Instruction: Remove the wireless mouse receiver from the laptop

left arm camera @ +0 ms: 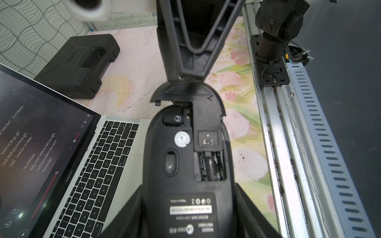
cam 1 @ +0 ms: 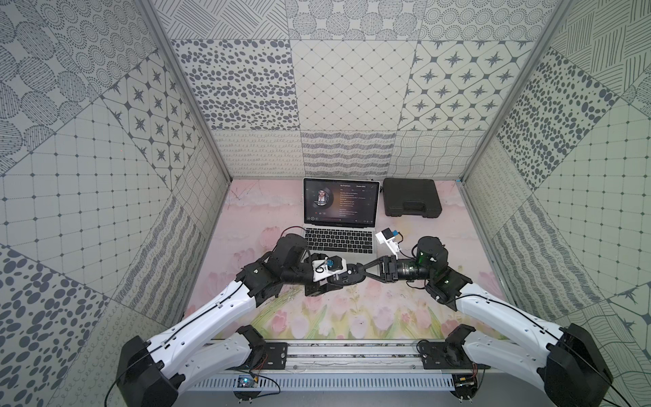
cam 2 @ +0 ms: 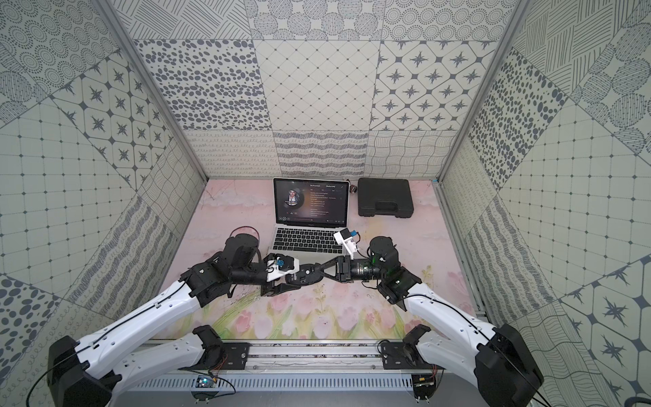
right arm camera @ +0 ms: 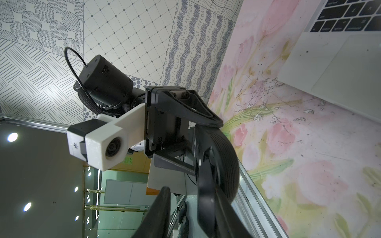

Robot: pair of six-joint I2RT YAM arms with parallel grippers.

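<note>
A black mouse (left arm camera: 188, 158) is held with its underside towards the left wrist camera, in front of the open laptop (left arm camera: 103, 170). My left gripper (cam 1: 339, 276) is shut on the mouse's sides, its blurred fingers (left arm camera: 133, 214) at the bottom of the left wrist view. The mouse's cover (left arm camera: 206, 107) sits slid towards the far end, baring a battery slot (left arm camera: 212, 166). My right gripper stands at that end; its fingers (right arm camera: 158, 212) are apart, with the cover's thin dark edge between them, nearer one finger. I cannot make out the receiver.
A closed black case (cam 1: 411, 197) lies right of the laptop at the back. The laptop's screen is raised and lit; its keyboard lies just behind my grippers. The floral table (cam 1: 325, 318) is bare in front, ending at a metal rail (left arm camera: 293, 158).
</note>
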